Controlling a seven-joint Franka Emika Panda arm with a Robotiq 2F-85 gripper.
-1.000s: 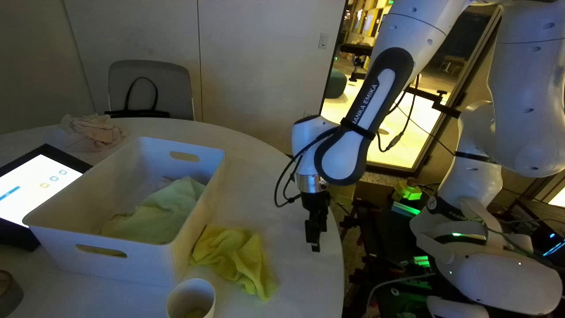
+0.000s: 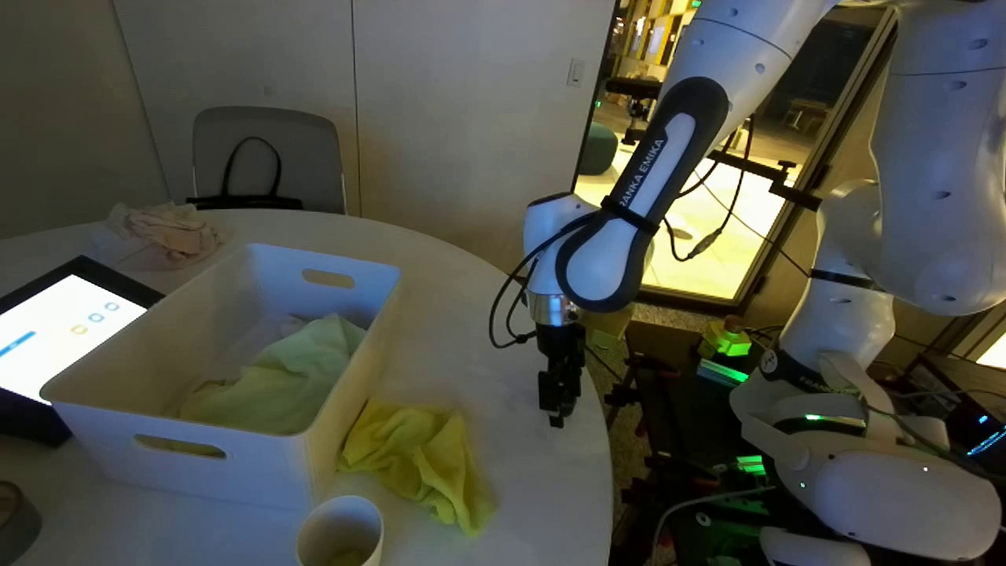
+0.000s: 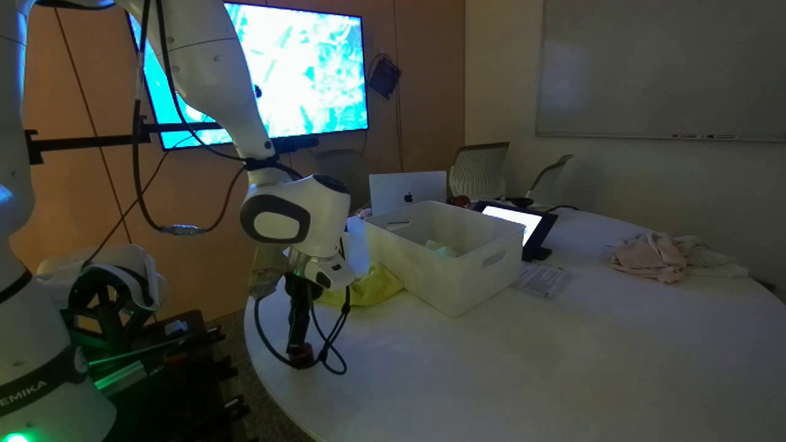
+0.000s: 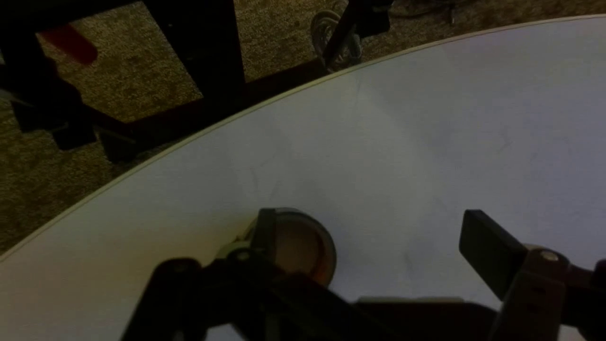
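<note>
My gripper is low over the bare table near its rounded edge, to the right of the yellow cloth. Its fingers are wide apart in the wrist view, with only tabletop between most of the gripper. A round, ring-like thing with a reddish-brown inside sits by the left finger, which partly covers it; whether they touch, I cannot tell. The yellow cloth lies crumpled against the white box. Inside the box is a pale green cloth.
A cup stands near the box's front corner. Beyond the box are a lit tablet and a pinkish cloth heap. A laptop stands behind it. The table's near side in exterior view 2 is clear.
The gripper has shifted slightly up and left in exterior view 1, with the arm's wrist turned a little. The box, cloths and cup have stayed put.
</note>
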